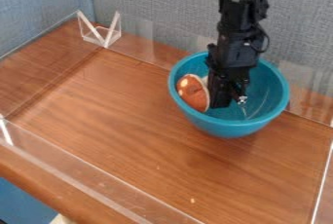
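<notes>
A teal bowl (242, 123) stands on the wooden table at the right. An orange object (193, 92) with a white part rests inside the bowl against its left side. My black gripper (232, 99) reaches down into the bowl just right of the orange object. Its fingertips are dark and partly hidden, so I cannot see whether anything is between them.
A small clear plastic piece (100, 33) stands at the back left near the grey wall. The wooden table (104, 111) is clear on the left and in front, with a clear strip along its edges.
</notes>
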